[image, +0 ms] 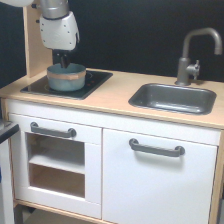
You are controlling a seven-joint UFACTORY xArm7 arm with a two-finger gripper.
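Observation:
A small blue-grey pot [67, 80] stands on the black stove top [100, 78] at the back left of the toy kitchen. Over it, the white-bodied gripper [64, 58] points downward, its dark fingers at the pot's top opening. How far apart the fingers are, and whether they touch the pot's rim, is too small to make out.
To the right of the stove lies a metal sink [173, 97] with a tall grey faucet [188, 56] behind it. Bare wooden counter [118, 92] separates them. Below are white cabinet fronts with grey handles; the left one [52, 131] has an open window showing a shelf.

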